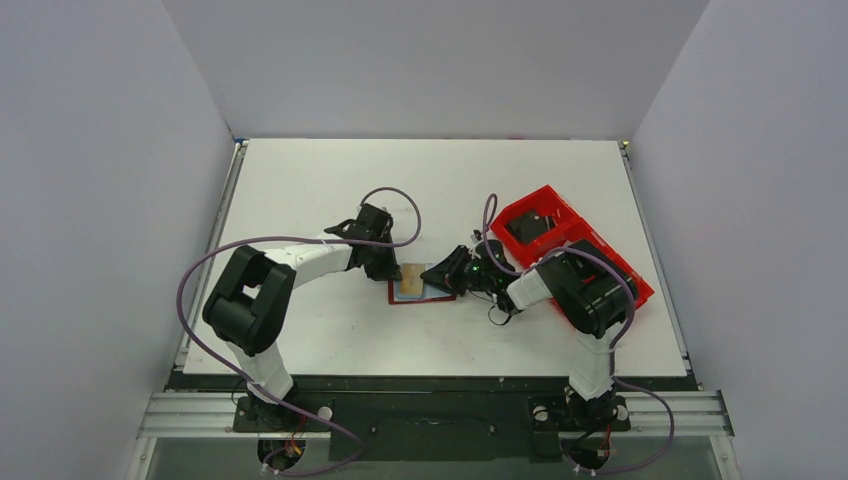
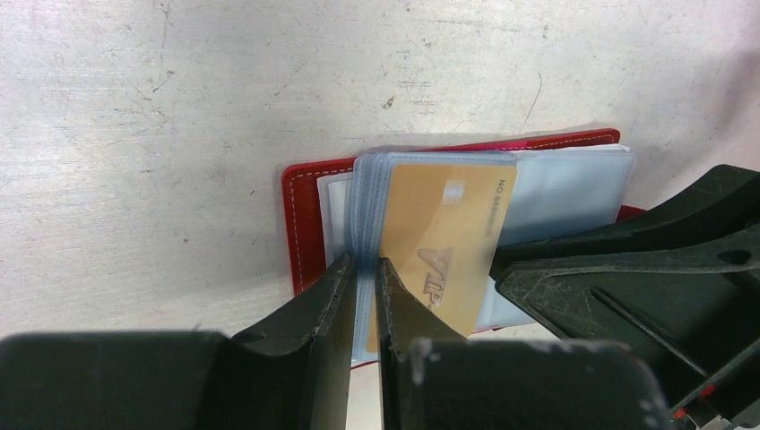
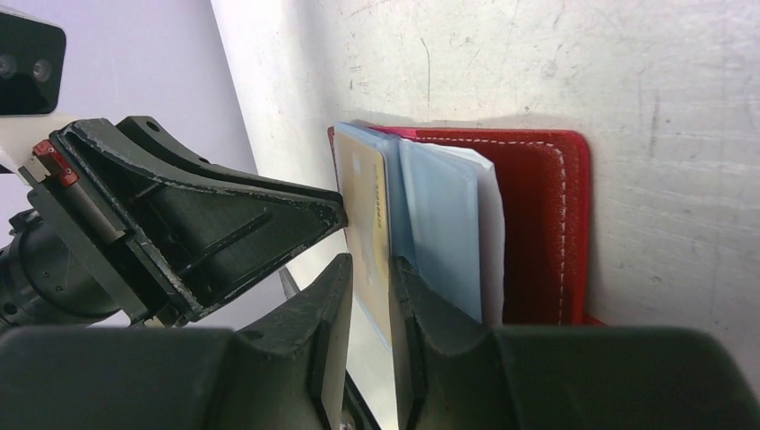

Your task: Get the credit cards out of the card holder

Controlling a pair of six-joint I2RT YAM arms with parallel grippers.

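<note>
The red card holder (image 1: pixel 422 302) lies open at the table's middle, its clear sleeves (image 2: pixel 565 188) fanned out. A gold card (image 2: pixel 448 224) sits in a sleeve. In the left wrist view my left gripper is part open; its narrow gap lies over the sleeve stack's left edge. My right gripper is also part open, its tips close to the gold card (image 3: pixel 369 193) and the sleeve's edge. Part of the sleeve stack shows between each pair of fingers. The right gripper's dark body (image 2: pixel 645 278) covers the holder's right part in the left wrist view.
A red divided box (image 1: pixel 535 215) with dark things inside stands at the right, partly under my right arm (image 1: pixel 580 295). Bare white table (image 1: pixel 440 180) lies behind and in front of the holder. Purple cables loop over both arms.
</note>
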